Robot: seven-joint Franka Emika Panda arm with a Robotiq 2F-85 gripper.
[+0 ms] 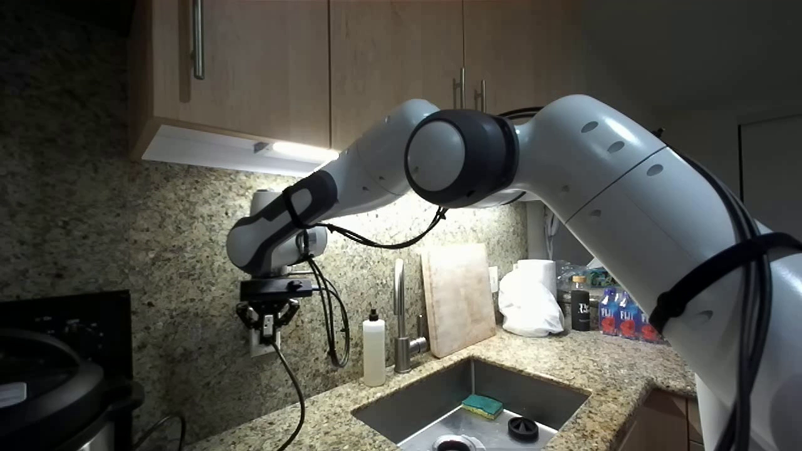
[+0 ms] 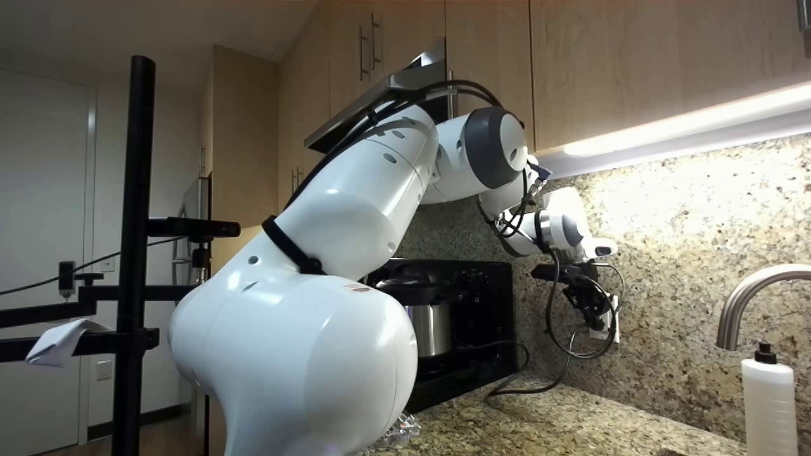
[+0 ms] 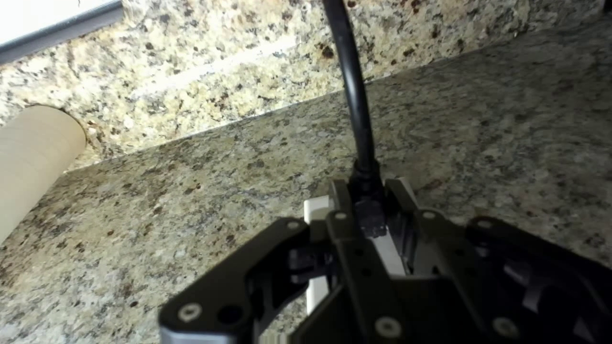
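Observation:
My gripper is shut on a black plug (image 3: 368, 215), held between the two fingers in the wrist view. From the plug a black cord (image 3: 354, 86) leads away; in exterior view 1 the cord (image 1: 298, 398) hangs down to the counter. Right behind the plug is the white wall outlet (image 3: 317, 207), partly covered by my fingers. In exterior view 2 the gripper (image 2: 597, 318) is up against the outlet plate (image 2: 616, 323) on the granite backsplash. How far the plug sits in the outlet cannot be told, since the fingers hide its front.
A black pressure cooker (image 1: 52, 391) stands at the left. To the right are a soap bottle (image 1: 373, 351), the faucet (image 1: 400, 323), a leaning cutting board (image 1: 458, 299) and the sink (image 1: 526, 381). Overhead hang cabinets (image 1: 248, 67). The counter below the outlet is mostly clear.

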